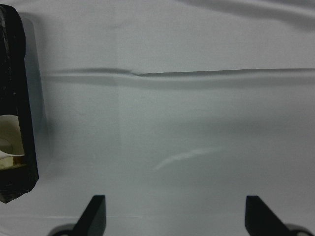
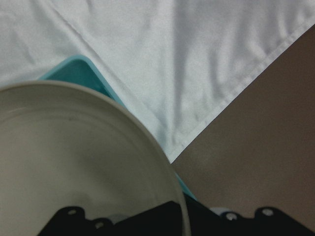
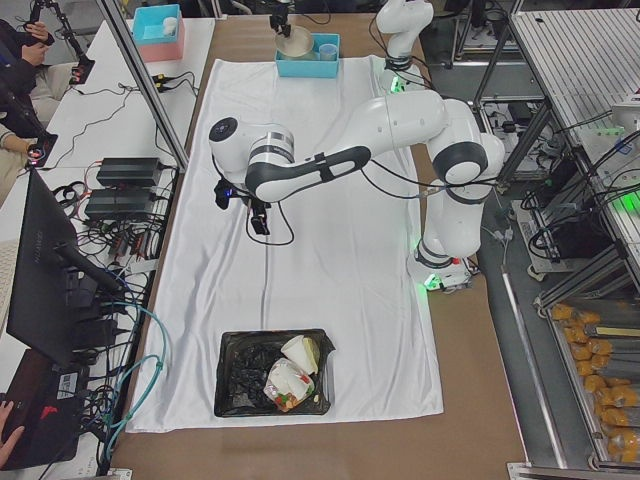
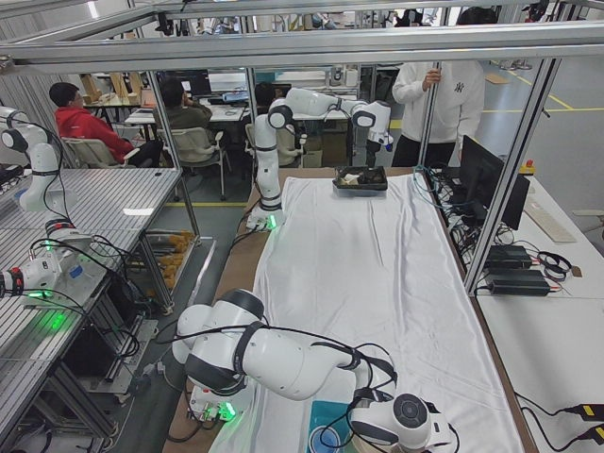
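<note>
A beige plate point(image 3: 294, 42) hangs over a teal bin point(image 3: 307, 68) at the far end of the table, with my right gripper shut on its rim; in the right wrist view it covers much of the bin. A blue cup point(image 3: 328, 52) stands in the bin. My left gripper hangs open over the white cloth, nothing between its fingers. A black tray point(image 3: 228, 374) at the near end holds a dark plastic bag, pale containers and wrapped food.
The middle of the white cloth point(image 3: 320, 280) is clear. A monitor point(image 3: 40, 280) and cables line the left side, and a metal-topped table stands on the right.
</note>
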